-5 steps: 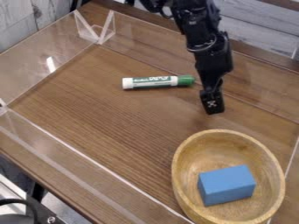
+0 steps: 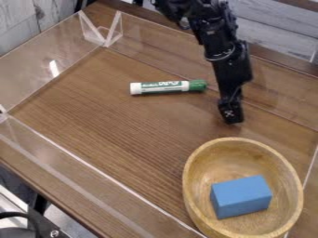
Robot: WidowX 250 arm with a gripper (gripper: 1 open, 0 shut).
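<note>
My black gripper reaches down from the top of the view to low over the wooden board, right of a white marker with a green cap at its right end that lies on its side. Whether anything is between the dark fingers is hard to tell. A blue block sits inside a tan oval bowl at the lower right.
The wooden board is clear at the left and middle. A clear wall runs along the left edge, and a black cable lies at the bottom left corner.
The gripper has shifted very slightly, its fingertips a little lower and its upper part looking narrower. The marker, bowl and block have not moved.
</note>
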